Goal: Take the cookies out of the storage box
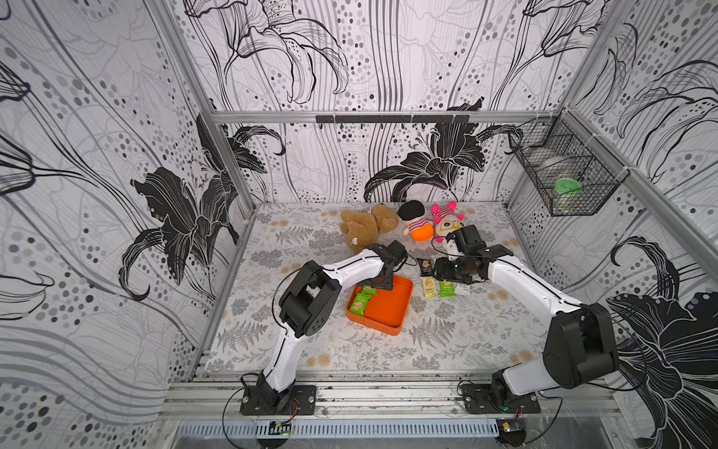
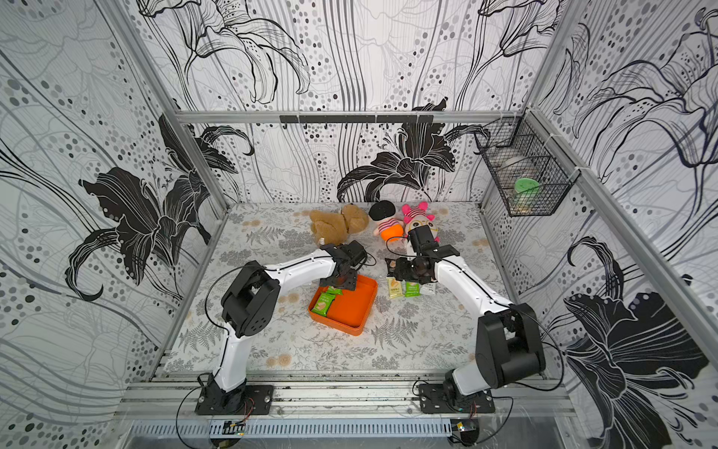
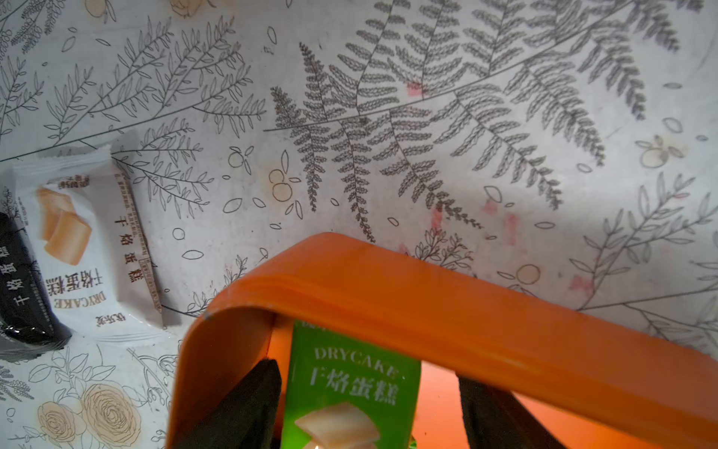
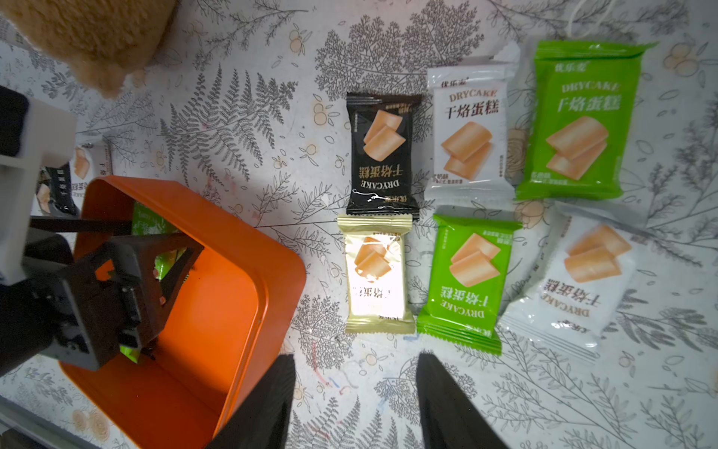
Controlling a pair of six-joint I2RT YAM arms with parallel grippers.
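Observation:
The orange storage box [image 1: 385, 305] stands in the middle of the table. Inside its left part lie green cookie packs [image 2: 324, 303]. One green pack [image 3: 351, 385] shows between the fingers of my left gripper, which is open over the far side of the box with a gap on the pack's right. Out on the table, right of the box, are black [image 4: 383, 149], gold [image 4: 378, 273], white and green [image 4: 471, 280] packs in two rows. My right gripper is open above the table beside them, nothing between its fingers.
A white pack [image 3: 93, 239] and a black pack [image 3: 22, 292] lie just outside the box's left side. Behind it sit a brown plush toy [image 1: 362, 228] and two dolls [image 1: 447, 218]. The front of the table is clear.

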